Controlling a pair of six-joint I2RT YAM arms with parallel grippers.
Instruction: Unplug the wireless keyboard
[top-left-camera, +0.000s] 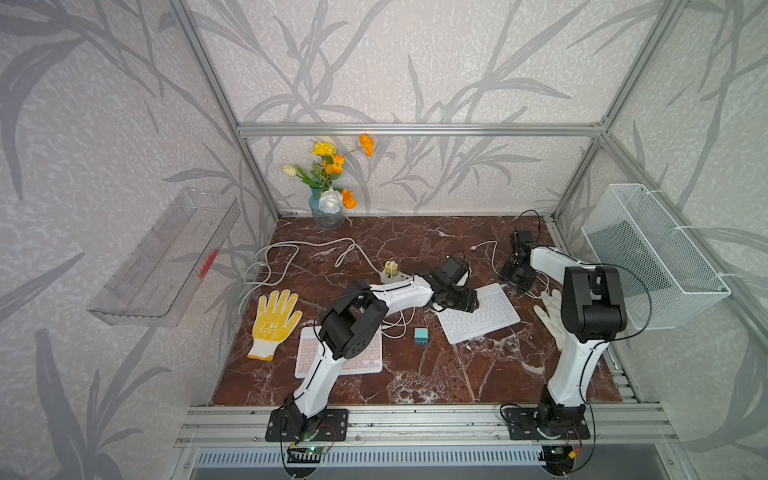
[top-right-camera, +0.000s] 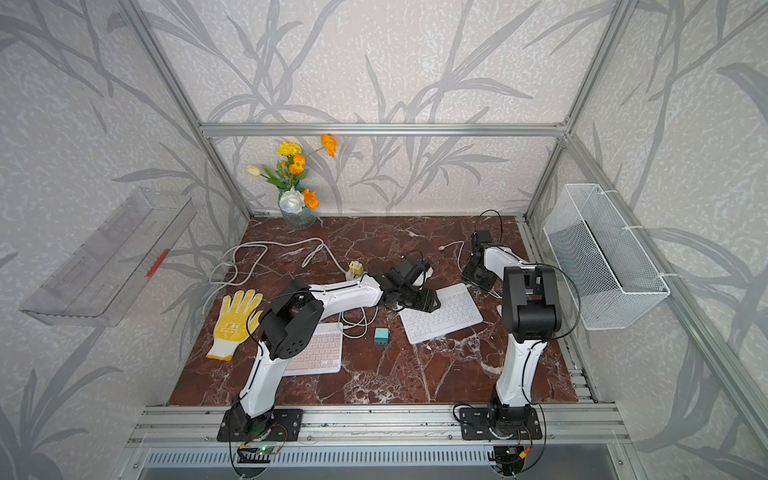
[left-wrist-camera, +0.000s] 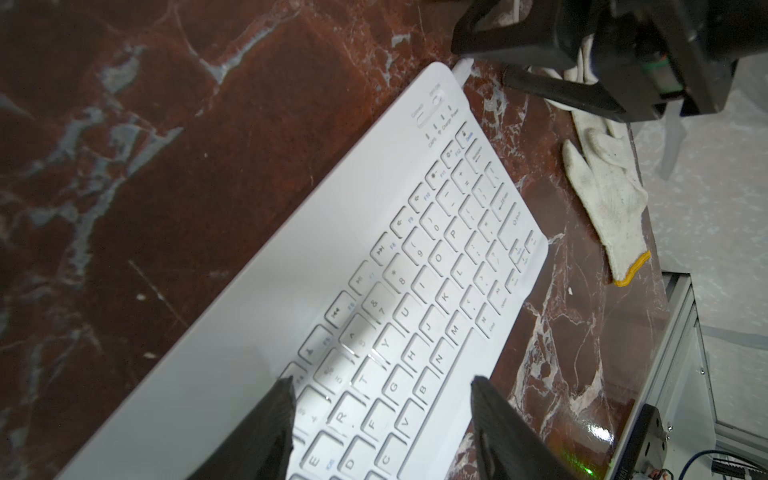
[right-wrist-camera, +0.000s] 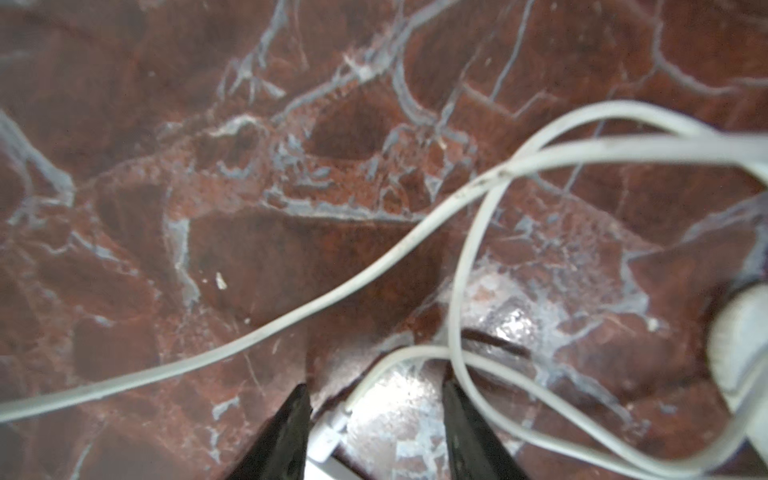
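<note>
A white keyboard (top-left-camera: 480, 316) lies at centre right of the marble table, seen large in the left wrist view (left-wrist-camera: 432, 304). At its top-right corner, a white cable connector (right-wrist-camera: 328, 432) is low between the fingertips of my right gripper, which is open above it. The loose white cable (right-wrist-camera: 384, 256) loops across the table there. My left gripper hangs over the keyboard's keys, open, with its fingers apart.
A pink keyboard (top-left-camera: 360, 360), yellow glove (top-left-camera: 273, 324), teal block (top-left-camera: 421, 336) and flower vase (top-left-camera: 328, 209) share the table. A second glove (left-wrist-camera: 604, 200) lies at the right. Baskets (top-left-camera: 656, 256) flank the sides.
</note>
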